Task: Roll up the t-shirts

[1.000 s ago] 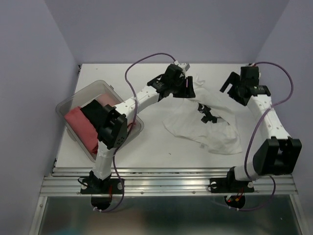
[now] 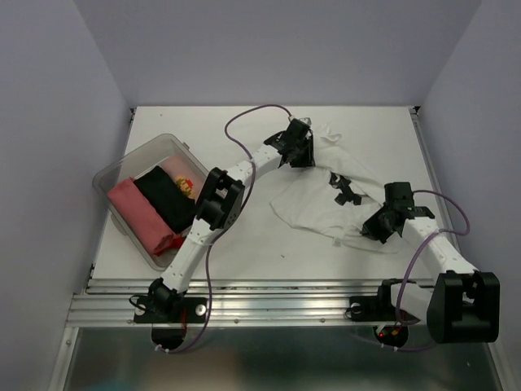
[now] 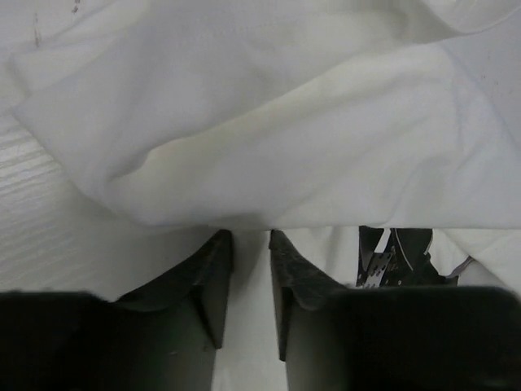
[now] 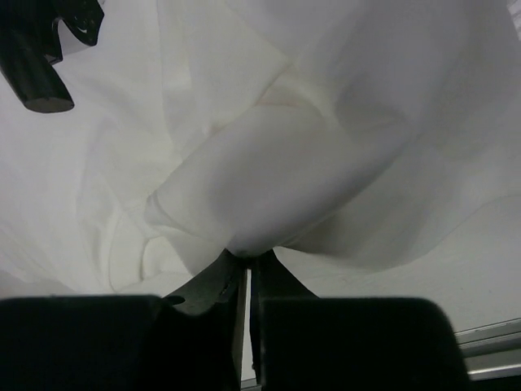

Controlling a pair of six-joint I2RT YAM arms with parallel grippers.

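Note:
A white t-shirt with a black print (image 2: 305,204) lies spread on the white table in the top view. Its cloth is gathered in a fold (image 4: 269,179) at the right wrist view's centre, where my right gripper is shut on it, near the shirt's front right corner. My left gripper is at the shirt's far edge, its fingers part open with a narrow gap between the tips. A loose fold of the shirt (image 3: 285,155) lies just ahead of those fingertips. I cannot tell whether any cloth is between them.
At the left a clear plastic bin (image 2: 152,148) holds a rolled pink cloth (image 2: 140,213), a black cloth (image 2: 165,198) and other fabric. Bare table (image 2: 244,261) shows in front, and a metal rail (image 2: 269,298) runs along the near edge.
My right gripper has come down from the far right to the shirt's front right corner and closed on it. The left gripper has lowered onto the far edge, its fingers narrowing.

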